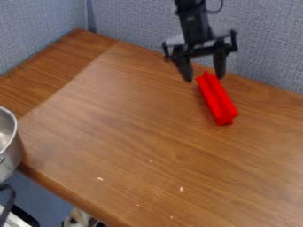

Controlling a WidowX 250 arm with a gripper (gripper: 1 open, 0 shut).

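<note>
A long red block (218,99) lies on the wooden table toward the back right, running from near the back wall toward the front. My black gripper (201,67) hangs from the top of the view just above and behind the block's far end, its two fingers apart and blurred, with nothing seen held between them.
A shiny metal container (6,142) stands at the left edge, partly out of view. The wooden table (130,160) is otherwise clear. Grey padded walls (130,22) rise behind it, and a dark gap with cables shows at the lower left.
</note>
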